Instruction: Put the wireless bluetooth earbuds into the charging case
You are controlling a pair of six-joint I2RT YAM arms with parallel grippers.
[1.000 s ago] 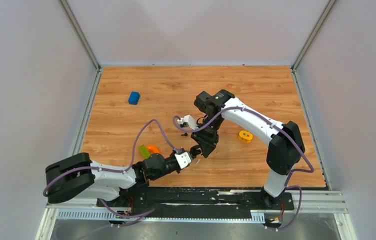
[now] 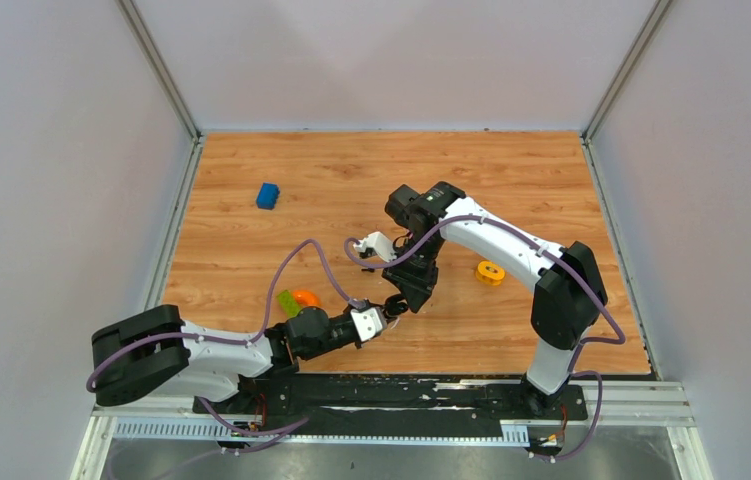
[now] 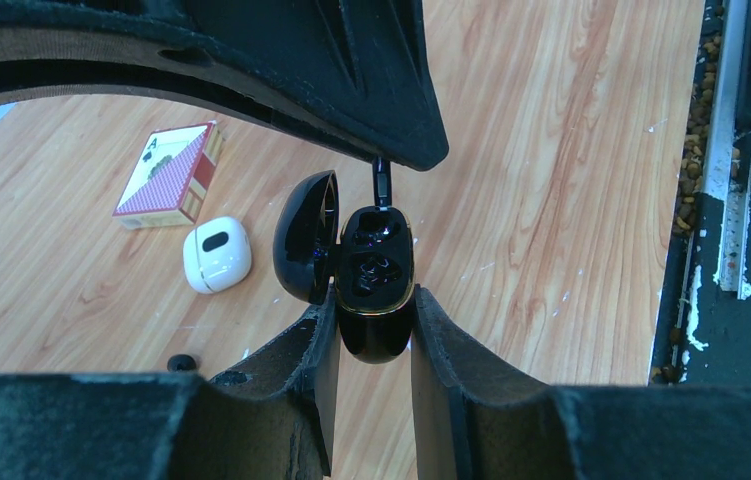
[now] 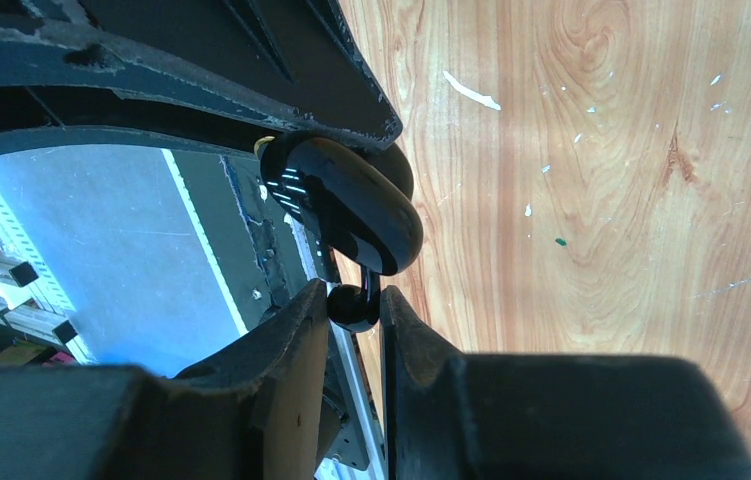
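Note:
My left gripper is shut on the glossy black charging case [image 3: 376, 285], holding it above the table with its lid [image 3: 306, 240] swung open to the left. The upper slot faces a black earbud [image 3: 382, 182], whose thin stem reaches down to it; how deep the tip sits cannot be told. In the right wrist view, the earbud's rounded head [image 4: 354, 306] is pinched between the fingertips of my right gripper, which is shut on it. A second small black earbud [image 3: 181, 362] appears to lie on the table.
A white earbud case [image 3: 217, 255] and a patterned card box [image 3: 168, 175] lie on the table beyond. Around the arms are a blue block [image 2: 267, 195], a yellow ring-like piece [image 2: 490, 273], and orange [image 2: 306, 298] and green [image 2: 288, 303] pieces. The back of the table is mostly clear.
My left gripper and the case have shifted very slightly to the right. The right arm has moved a tiny bit as well, with both hands staying close together.

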